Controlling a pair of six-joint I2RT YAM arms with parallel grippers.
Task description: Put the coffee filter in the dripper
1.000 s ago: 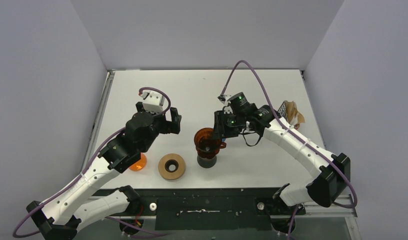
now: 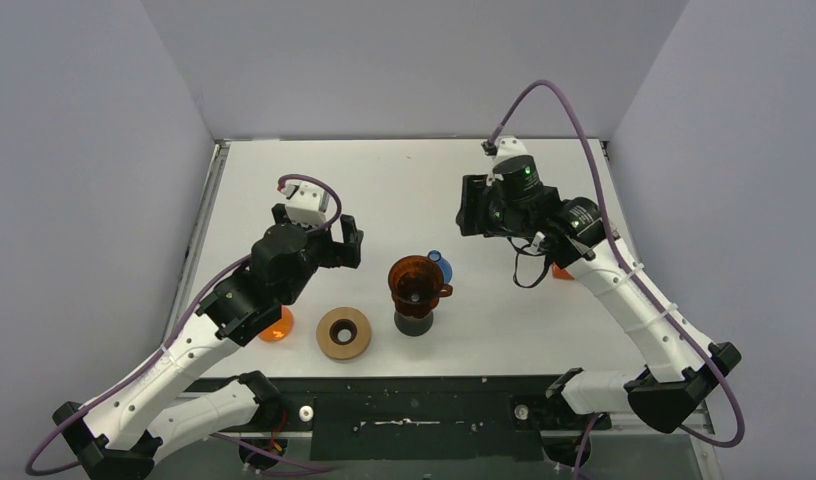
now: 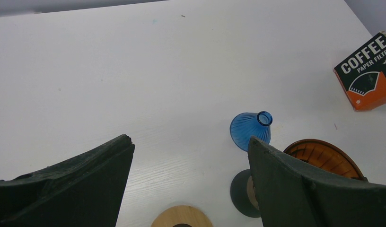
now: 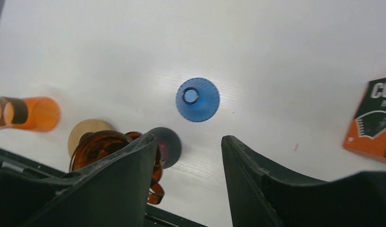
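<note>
The brown dripper sits at the table's front middle on a dark round base; its inside is dark and I cannot make out a filter there. The box labelled coffee paper filter lies at the right in both wrist views, mostly hidden by my right arm in the top view. My left gripper is open, left of and behind the dripper, with nothing between its fingers. My right gripper is open and empty, raised to the right of and behind the dripper.
A blue cone stands just behind the dripper. A wooden ring lies front left, with an orange transparent container beside it. The back middle of the table is clear. Walls bound the sides and back.
My right gripper has moved up, back and to the right, away from over the dripper. The left arm has not moved.
</note>
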